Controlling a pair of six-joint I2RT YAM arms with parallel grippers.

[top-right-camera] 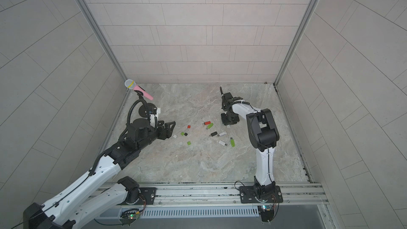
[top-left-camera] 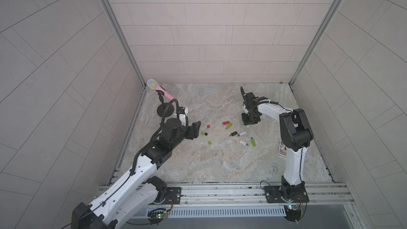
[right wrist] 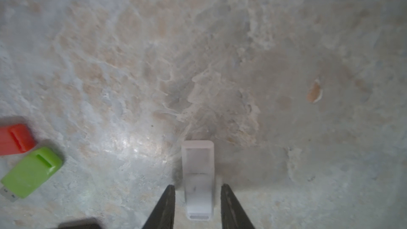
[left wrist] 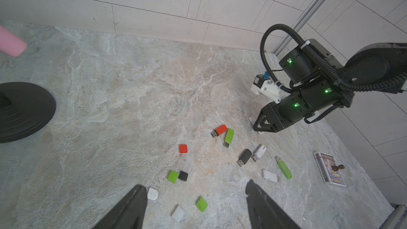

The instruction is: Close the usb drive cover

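A slim pale grey-white USB drive (right wrist: 198, 161) lies flat on the table in the right wrist view, with no metal plug showing. My right gripper stands open around its near half, a narrow gap showing on each side of the drive. From the top left view, the right gripper's body hides most of this drive. My left gripper is open and empty, held away from the drive above the small loose caps. These include a red cap (left wrist: 183, 148), a black cap (left wrist: 183, 176) and a green cap (left wrist: 173, 176).
Uncapped drives lie left of and nearer than the right gripper: red (left wrist: 220, 129), green (left wrist: 229, 136), black (left wrist: 244, 156), white (left wrist: 269, 175) and another green drive (left wrist: 284, 168). A black round base (left wrist: 29, 110) stands far left. The back middle is clear.
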